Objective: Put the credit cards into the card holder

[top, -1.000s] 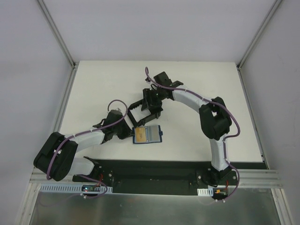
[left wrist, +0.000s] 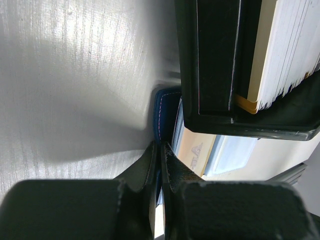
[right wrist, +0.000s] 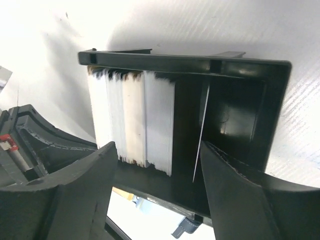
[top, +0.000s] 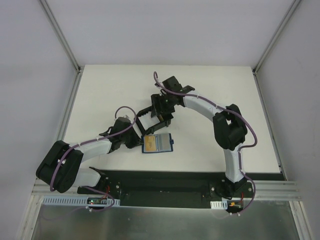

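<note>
The dark blue card holder (top: 158,143) lies open on the table, a tan card in its left part and a pale panel to the right. At its left edge, my left gripper is shut, and the holder's thin blue edge (left wrist: 162,112) runs down into its fingertips. Just behind the holder stands a black box (top: 145,125) with several upright cards (right wrist: 135,120). Over this box my right gripper is part open, its fingers spread on either side of the cards. One thin card edge (right wrist: 202,125) stands apart, close by the right-hand finger.
The box's front wall (left wrist: 240,127) overhangs the holder's upper edge in the left wrist view. Bare white table (top: 215,145) spreads to the right and behind the box.
The left arm and the card holder have stayed put.
</note>
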